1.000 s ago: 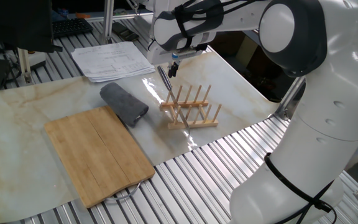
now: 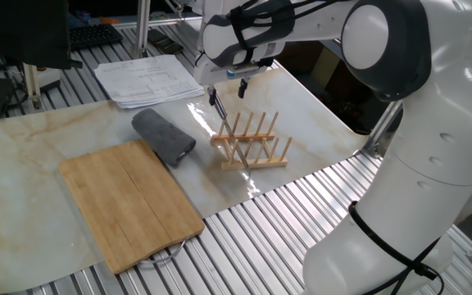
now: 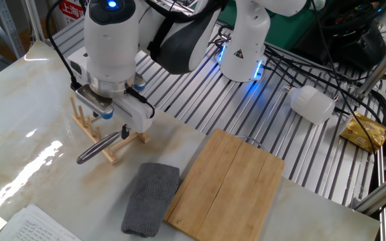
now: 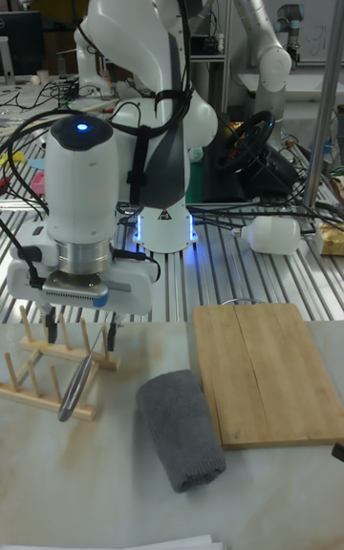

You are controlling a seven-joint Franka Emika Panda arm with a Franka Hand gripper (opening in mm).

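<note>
A wooden rack with upright pegs stands on the marbled sheet. Leaning in it at a slant is a metal utensil with a thick grey handle, which juts out toward the camera in the third exterior view. Above the rack hangs my gripper, pointing down and open, its dark fingers well apart. The utensil rests against the rack and no grip on it shows. Whether a finger touches the handle, I cannot tell. In the second exterior view one fingertip shows beside the handle; the wrist hides the other.
A rolled grey towel lies beside the rack, next to a wooden cutting board. Papers lie near the sheet's edge. A white rounded object and a yellow packet are near the slatted table's far side. Bare sheet surrounds the rack.
The gripper's fingers were close together one second ago and have spread progressively apart. The arm, utensil, rack, towel and board look unmoved.
</note>
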